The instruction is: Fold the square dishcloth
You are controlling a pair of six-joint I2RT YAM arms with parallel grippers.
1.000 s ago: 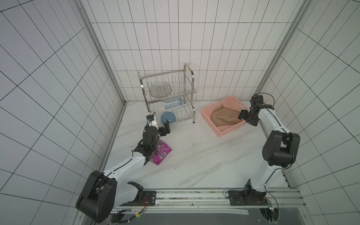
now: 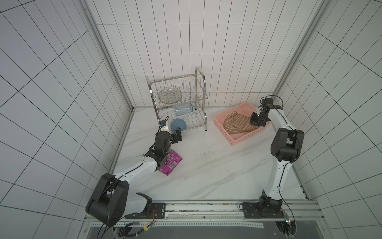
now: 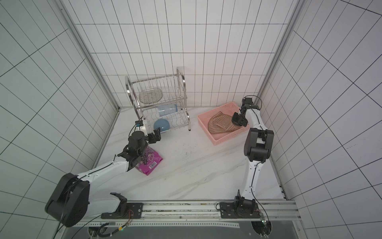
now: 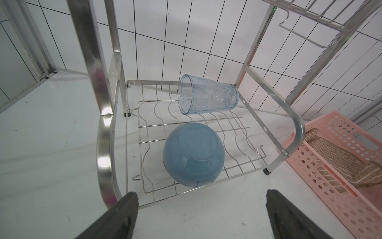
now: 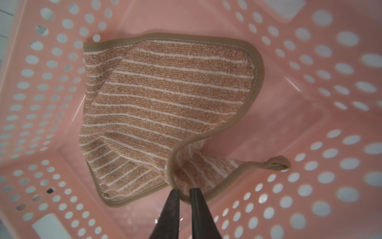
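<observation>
The brown, white-striped dishcloth point(image 5: 171, 95) lies crumpled in the pink basket point(image 2: 222, 124), its near edge curled up. Inside the basket, at its right side, my right gripper has its fingertips at the cloth's raised tan hem. A narrow gap shows between those fingers. Whether the hem sits between the tips or just beyond them, I cannot tell. On the left, my left gripper stands wide open and empty, in front of the metal dish rack point(image 2: 200, 104).
The rack holds a blue bowl point(image 4: 193, 154), a clear cup point(image 4: 209, 95) and a round plate point(image 2: 170, 96). A purple packet point(image 2: 171, 162) lies partly under the left arm. The middle of the marble table point(image 2: 210, 167) is free.
My right gripper has moved left and slightly back, from the basket's right rim to over the cloth. The left arm has shifted slightly to the right. The basket and rack have stayed put.
</observation>
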